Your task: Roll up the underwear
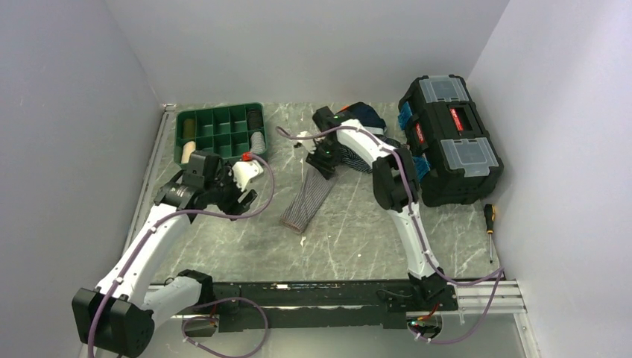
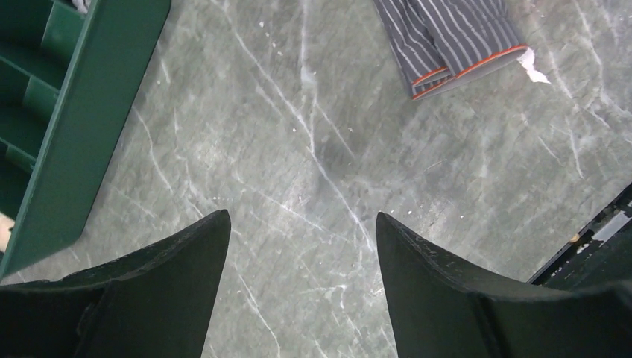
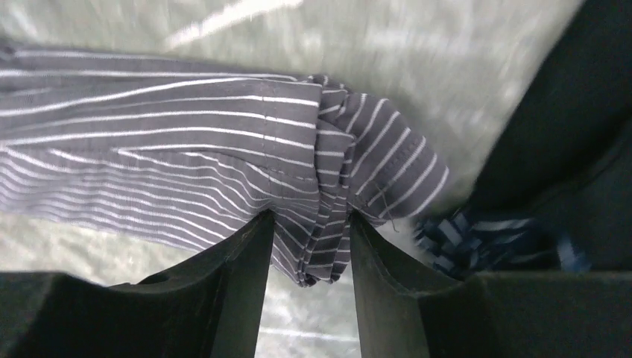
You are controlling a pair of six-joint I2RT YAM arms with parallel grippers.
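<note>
The striped grey underwear (image 1: 305,200), folded into a long strip, lies diagonally on the marble mat; its near end shows orange edging (image 2: 462,45). My right gripper (image 1: 325,165) is over its far end, fingers part open around the bunched folds (image 3: 298,149) in the right wrist view; whether they grip is unclear. My left gripper (image 1: 242,200) stands open over bare mat to the left, nothing between its fingers.
A green divided box (image 1: 223,130) with several rolls is at back left. A dark pile of clothing (image 1: 365,112) lies behind the strip. Black toolboxes (image 1: 454,134) and a screwdriver (image 1: 490,216) stand on the right.
</note>
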